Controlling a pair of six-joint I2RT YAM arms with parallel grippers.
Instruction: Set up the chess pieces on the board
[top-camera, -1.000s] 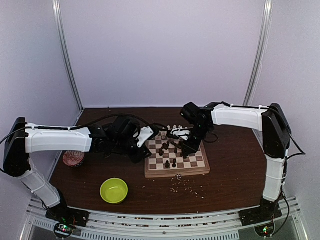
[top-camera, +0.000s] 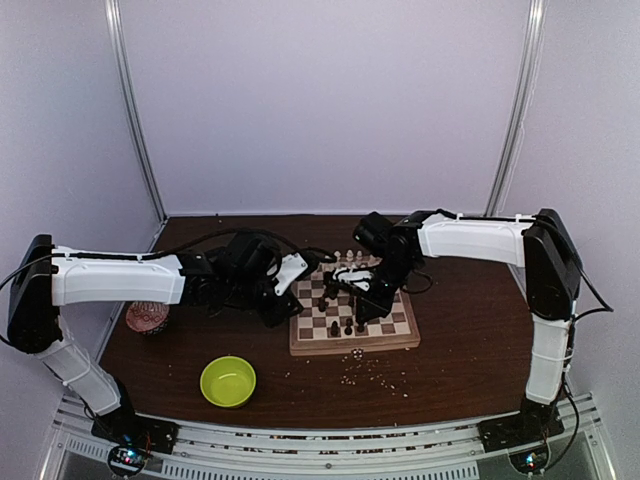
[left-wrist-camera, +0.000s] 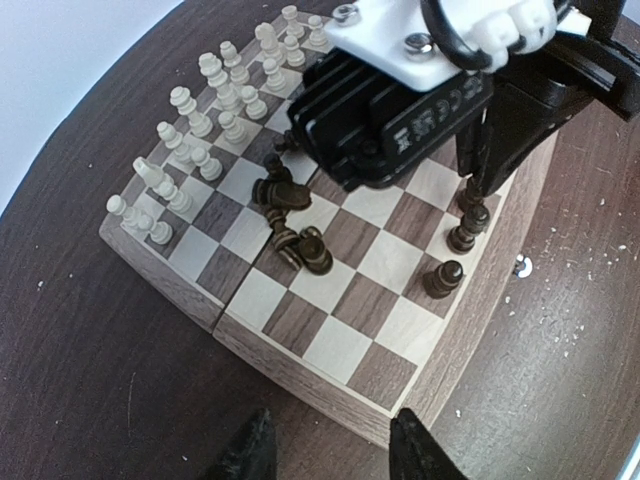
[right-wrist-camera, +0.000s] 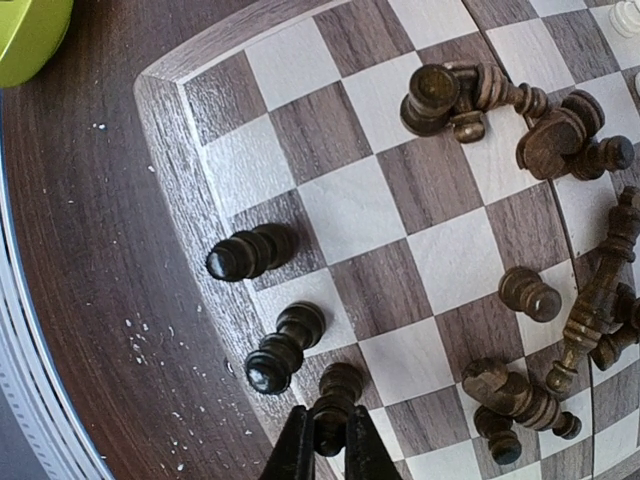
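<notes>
The wooden chessboard (top-camera: 318, 342) holds white pieces (left-wrist-camera: 180, 146) standing along its far side and dark pieces, several lying in a jumble mid-board. Two dark pieces, stand along the near edge. My right gripper is shut on a dark chess piece (right-wrist-camera: 338, 400) at that edge, beside them. My left gripper is open at the board's left side, with nothing between its fingers.
A green bowl (top-camera: 228, 382) sits at the front left, and a patterned bowl (top-camera: 146, 317) at the left. Small scattered bits lie before the board. The table right of the board is clear.
My right arm has shifted slightly toward the front of the board and to the left. My left arm has not moved.
</notes>
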